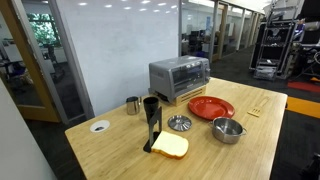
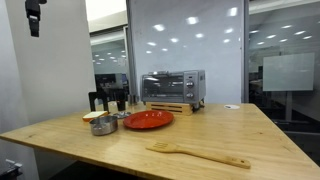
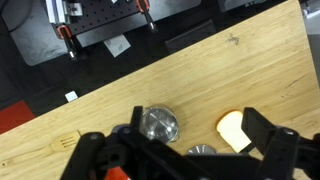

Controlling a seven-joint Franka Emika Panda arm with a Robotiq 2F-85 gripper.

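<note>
High above the table, my gripper stands open, its two dark fingers wide apart with nothing between them. It also shows at the upper left of exterior view 2, as a dark gripper. Below it in the wrist view lie a silver pot and a slice of bread, the bread partly behind a finger. A red plate lies beyond the pot in exterior view 1. The bread rests near the front, beside a tall black holder. A wooden spatula lies flat on the tabletop.
A toaster oven stands at the back on a wooden rack. A metal cup, a shiny round lid or bowl and a white disc are on the table. Bare wood stretches right of the plate in exterior view 2.
</note>
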